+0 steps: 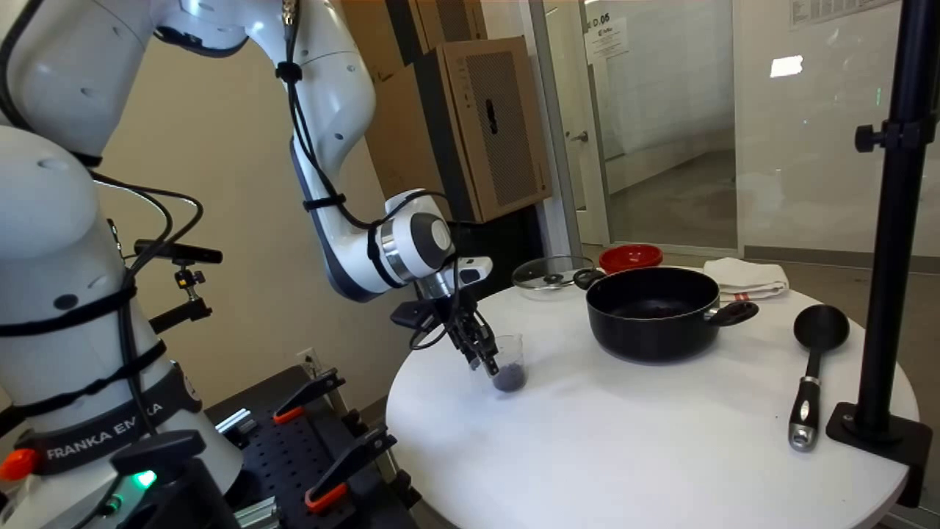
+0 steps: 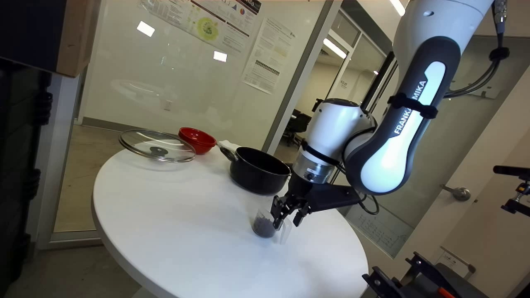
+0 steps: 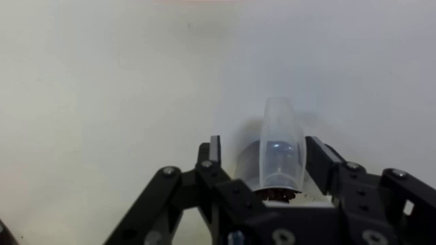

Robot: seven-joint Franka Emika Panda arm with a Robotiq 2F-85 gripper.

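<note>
A clear plastic cup (image 1: 512, 351) with dark contents stands upright at the table's near left in exterior view 1. My gripper (image 1: 482, 361) is beside it, angled down with the fingertips by the cup. From the other side, the gripper (image 2: 287, 222) reaches the cup's clear handle (image 2: 285, 231). In the wrist view that handle (image 3: 282, 151) lies between my parted fingers. It sits close against the right finger (image 3: 321, 161), with a wide gap to the left finger (image 3: 215, 149); contact on the right cannot be told. Dark bits (image 3: 279, 194) show below the handle.
Behind the cup stands a black pot (image 1: 652, 330) with two handles. A glass lid (image 1: 552, 275), red bowl (image 1: 630, 257) and white towel (image 1: 746, 278) lie at the back. A black ladle (image 1: 815, 366) is near the stand pole (image 1: 890, 229). The table's front is otherwise clear.
</note>
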